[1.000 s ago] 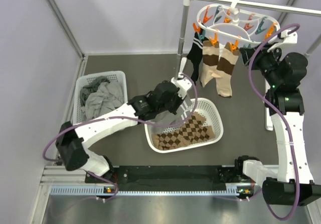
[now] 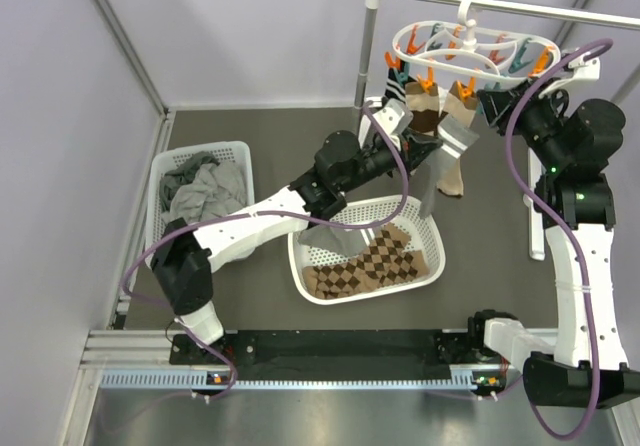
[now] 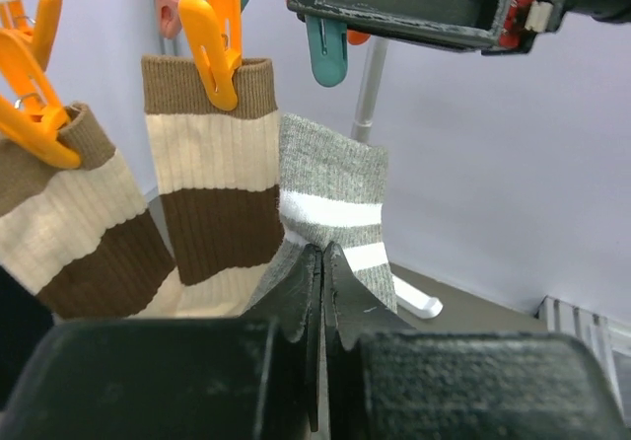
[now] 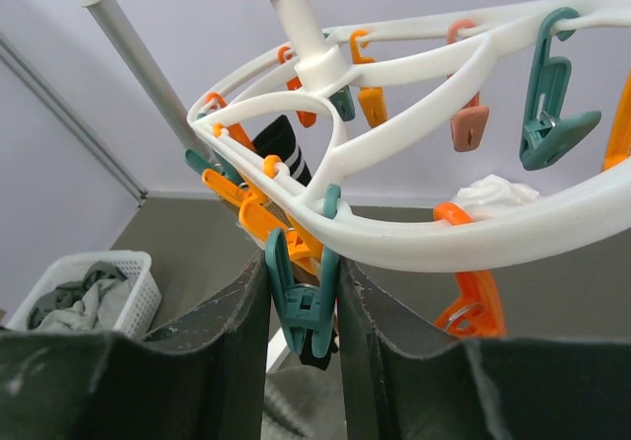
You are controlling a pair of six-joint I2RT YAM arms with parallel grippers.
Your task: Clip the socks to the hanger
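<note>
A grey sock with white stripes (image 3: 335, 179) hangs from my left gripper, which is shut on it; in the top view the sock (image 2: 455, 144) sits below the hanger's near left side. My right gripper is shut on a teal clip (image 4: 303, 307) on the rim of the white round hanger (image 4: 473, 243). That clip's lower end (image 3: 326, 50) shows in the left wrist view, above and apart from the grey sock's top edge. Brown-and-cream striped socks (image 3: 217, 164) hang from orange clips (image 3: 212, 45). A black sock (image 4: 281, 144) hangs further round the ring.
A white basket (image 2: 440, 256) below holds brown checkered socks (image 2: 360, 271) and something grey. Another white basket (image 2: 152, 216) with grey cloth (image 2: 210, 191) stands at left. The hanger hangs on a white rail (image 2: 520, 9). Other clips are on the ring.
My left gripper has risen from over the basket and moved right with the grey sock, now in front of the striped socks. My right gripper has stayed nearly still at the hanger's rim.
</note>
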